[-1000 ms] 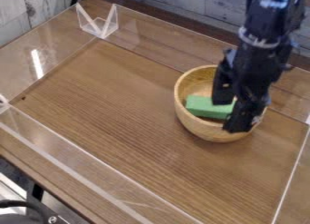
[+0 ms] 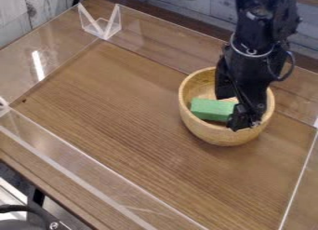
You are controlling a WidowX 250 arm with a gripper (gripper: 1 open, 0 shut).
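Observation:
A tan round bowl [image 2: 224, 134] sits on the wooden table at the right, with a green block [image 2: 210, 110] inside it. My black gripper [image 2: 243, 108] hangs over the bowl's right half, reaching down into it beside the block, its fingers open. The space between the fingertips is partly hidden by the gripper body.
The wooden table [image 2: 112, 131] is clear to the left and front. A clear, V-shaped plastic piece [image 2: 102, 21] stands at the back left. A wall runs behind the table.
The gripper has moved slightly to the left over the bowl's right half. The green block still lies in the bowl.

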